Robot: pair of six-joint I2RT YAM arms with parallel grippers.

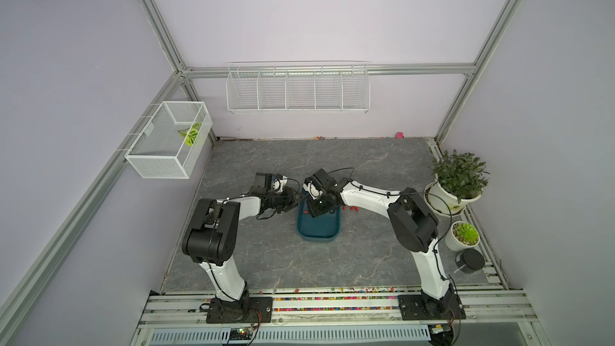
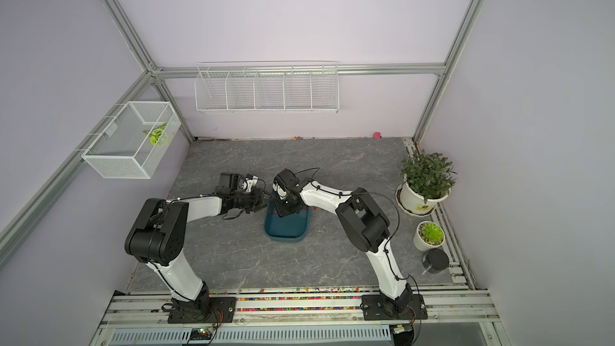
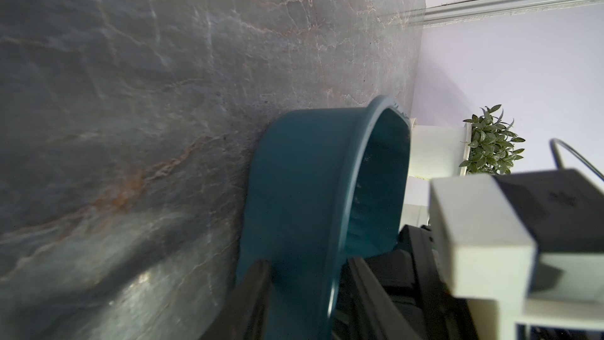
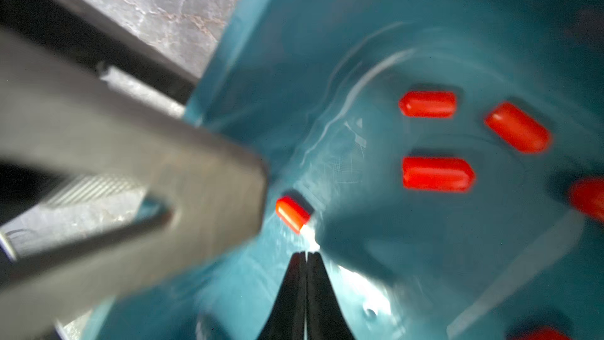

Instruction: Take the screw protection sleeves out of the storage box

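Note:
A teal storage box sits mid-table. Inside, in the right wrist view, lie several red screw protection sleeves, including a small one just beyond the fingertips. My left gripper is shut on the box's side wall from the left, seen straddling the rim in the left wrist view. My right gripper is over the box interior, shut, with nothing between its fingertips.
A few red sleeves lie on the table right of the box. Potted plants and a dark cup line the right edge. A small pink object lies at the table's back edge.

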